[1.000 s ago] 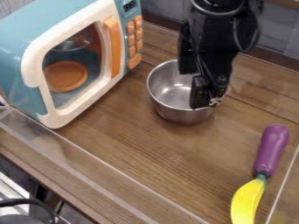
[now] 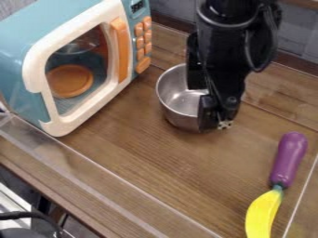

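A dark robot arm hangs from the top with its gripper (image 2: 218, 104) pointing down at the right side of a steel bowl (image 2: 177, 102), partly in front of it. The gripper is open; whether anything sits between its fingers is hard to see. A toy microwave (image 2: 30, 49) in teal and white stands at the left, an orange disc (image 2: 70, 80) visible behind its window.
A purple toy eggplant (image 2: 288, 160) and a yellow toy banana (image 2: 262, 215) lie at the front right. The wooden worktop (image 2: 149, 177) is clear in the middle and front. A wall closes the back; dark cables lie at the lower left.
The gripper has shifted slightly, a little lower than a second ago. The bowl and the other objects look unmoved.
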